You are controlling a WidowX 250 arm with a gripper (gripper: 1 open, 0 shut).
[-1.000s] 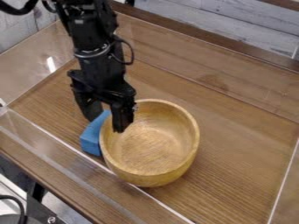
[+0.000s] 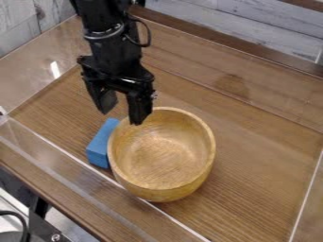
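Observation:
A wooden bowl (image 2: 168, 161) sits on the wooden table, with a blue block (image 2: 101, 144) just to its left, partly behind the bowl's rim. My black gripper (image 2: 121, 98) hangs above them, over the back left of the bowl and behind the block. It is open, and I see nothing held in it, though its fingers are dark and hard to make out.
The table (image 2: 259, 161) is clear to the right and behind. White edges run along its left front, back and right side, with cables at the lower left.
My gripper has moved up and slightly back, away from the blue block and bowl. The bowl and block look unmoved.

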